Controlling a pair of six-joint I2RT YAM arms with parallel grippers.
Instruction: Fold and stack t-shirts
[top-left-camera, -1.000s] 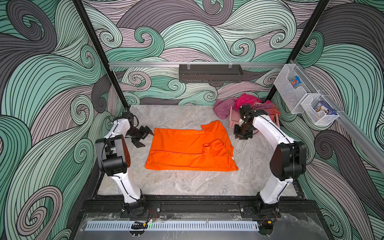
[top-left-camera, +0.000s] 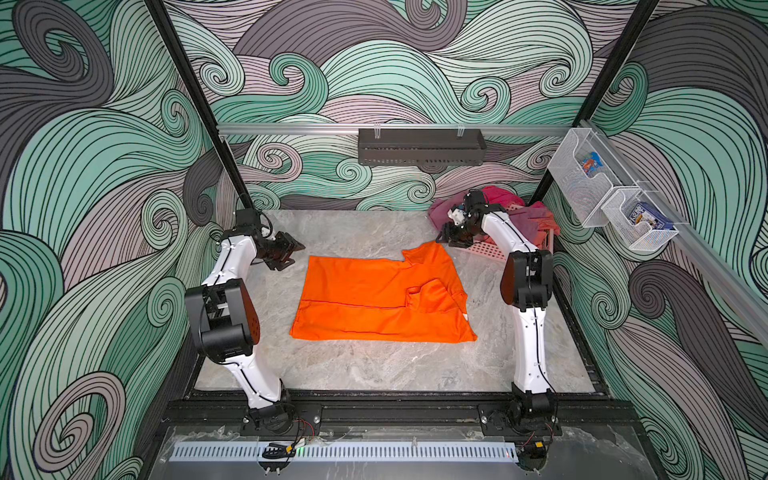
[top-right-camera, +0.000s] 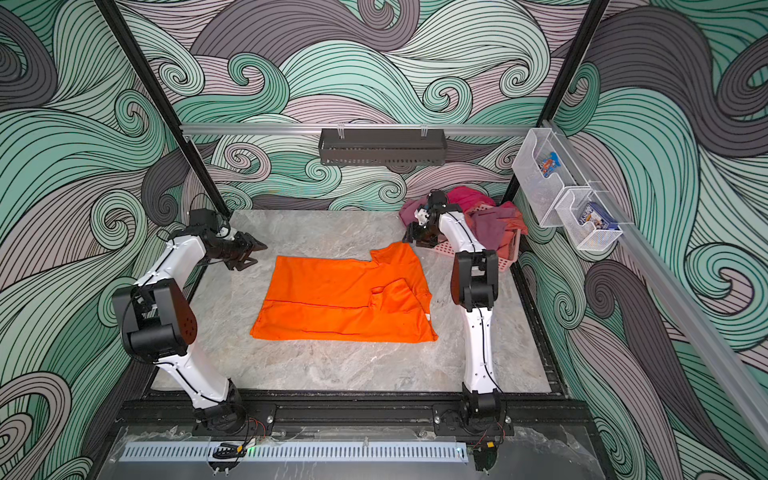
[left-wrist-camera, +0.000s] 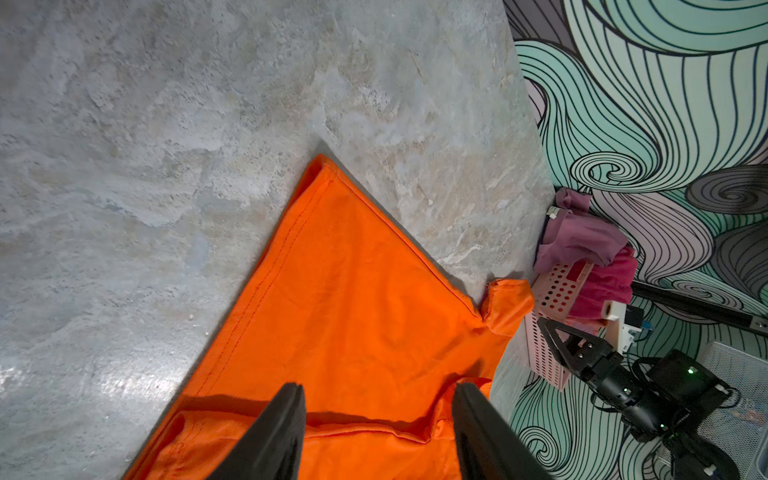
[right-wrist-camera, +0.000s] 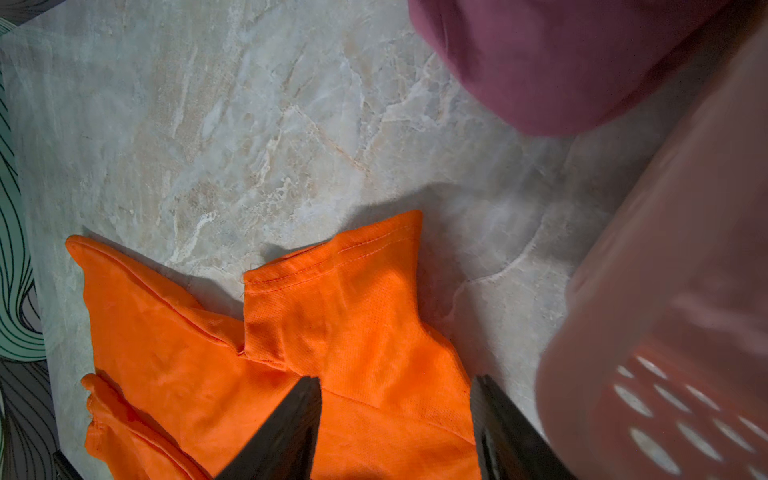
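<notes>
An orange t-shirt (top-left-camera: 360, 280) lies flat on the table, its front part folded over in a band along the near side. Its far-right sleeve (right-wrist-camera: 336, 280) spreads out under my right wrist view, and its far-left corner (left-wrist-camera: 320, 184) shows in the left wrist view. My left gripper (top-left-camera: 289, 251) hangs left of the shirt's far-left corner, fingers apart and empty. Just beyond the far-right sleeve is my right gripper (top-left-camera: 454, 238), also open with nothing between its fingers.
A pink basket (top-left-camera: 489, 250) heaped with maroon and red clothes (top-left-camera: 512, 204) stands at the back right, close beside the right gripper. Bare table (top-left-camera: 352, 232) shows behind the shirt and along the front. White wire bins (top-left-camera: 588, 172) hang on the right.
My right gripper has moved away from the front, and leftward to the shirt's far-right sleeve. The left gripper has shifted slightly away from the front. The shirt looks unmoved.
</notes>
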